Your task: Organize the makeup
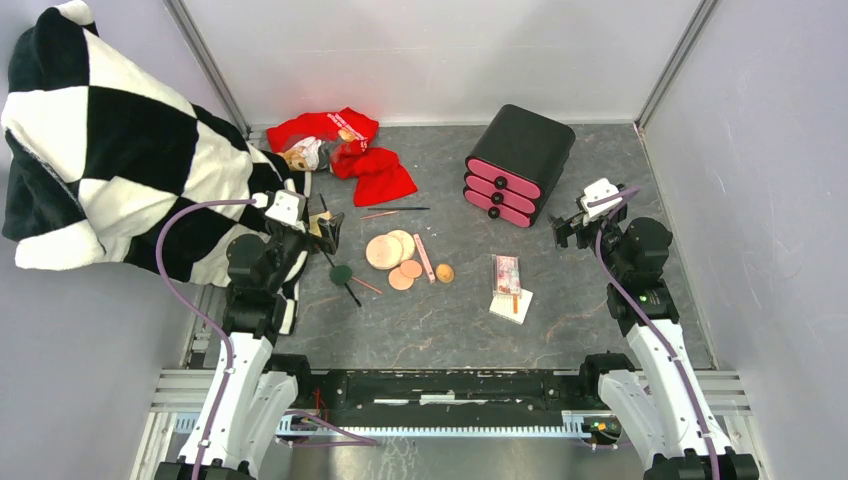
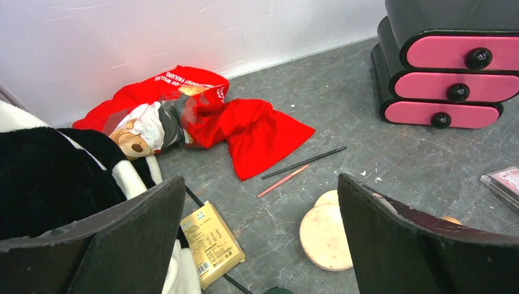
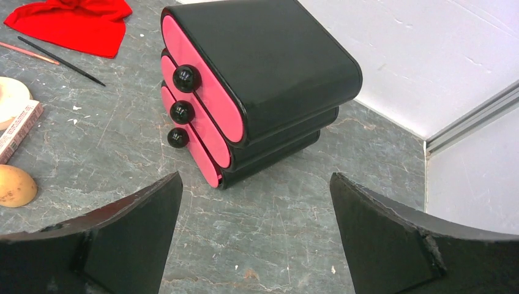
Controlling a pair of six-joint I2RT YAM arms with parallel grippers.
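A black three-drawer box (image 1: 530, 145) with pink fronts and round knobs stands at back right, all drawers shut. In the middle lie round puffs (image 1: 383, 252), a pink pencil-like stick (image 1: 424, 258), a small tan sponge (image 1: 445, 273), thin black (image 2: 303, 162) and pink (image 2: 283, 182) sticks, and a clear palette (image 1: 506, 276) on a white square. My open left gripper (image 1: 325, 232) hangs over a gold packet (image 2: 212, 244) and a green-headed tool (image 1: 341, 275). My open right gripper (image 1: 572, 230) is right of the box, empty.
A red cloth bag (image 1: 385, 180) lies at the back left. A checked black-and-white plush (image 1: 120, 140) fills the left side beside my left arm. Bare grey table shows at the front and around the box.
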